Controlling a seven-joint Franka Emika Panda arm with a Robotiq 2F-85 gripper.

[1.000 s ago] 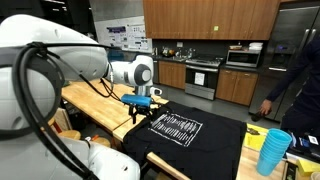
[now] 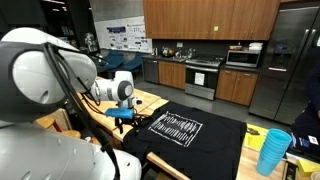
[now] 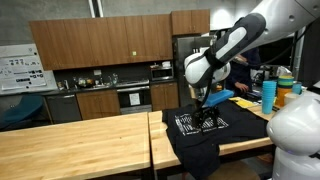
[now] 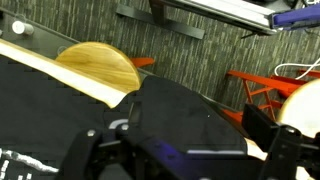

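Observation:
A black cloth (image 2: pixel 220 137) with white printing is spread over the wooden table (image 3: pixel 80 145); its corner hangs past the table edge in exterior view 2. My gripper stands open in the wrist view, with its fingers (image 4: pixel 128 135) far apart. Below it shows the cloth's dark corner (image 4: pixel 185 110), at the table edge and against the floor. Nothing is held between the fingers. In exterior view 1, the gripper (image 2: pixel 124 123) is left of the printed part, near the cloth's edge. Its exact height above the cloth cannot be told.
Stacked blue cups (image 2: pixel 272 150) stand at the right of the table, beside yellow items (image 2: pixel 256 136). Round wooden stools (image 4: pixel 105 64) are on the floor alongside the table edge. The bare wood left of the cloth is clear.
In exterior view 1, the arm has swung left and its gripper has moved left and lower, toward the near edge of the cloth. The cloth looks unmoved.

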